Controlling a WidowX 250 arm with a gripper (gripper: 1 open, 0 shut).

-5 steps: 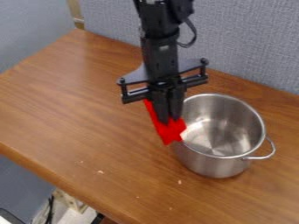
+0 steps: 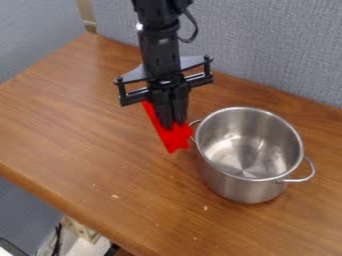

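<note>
My black gripper (image 2: 168,110) points down at the middle of the table, just left of a steel pot (image 2: 249,165) with two handles. A red object (image 2: 173,137) hangs at the fingertips, partly hidden by them, beside the pot's left handle; my gripper appears shut on it.
The wooden table (image 2: 94,120) is clear on the left and toward the front. A grey padded wall runs along the back. The table's front-left edge drops away to a dark floor with cables.
My gripper and the red object have moved left, away from over the pot's left rim. The pot stands in the same place.
</note>
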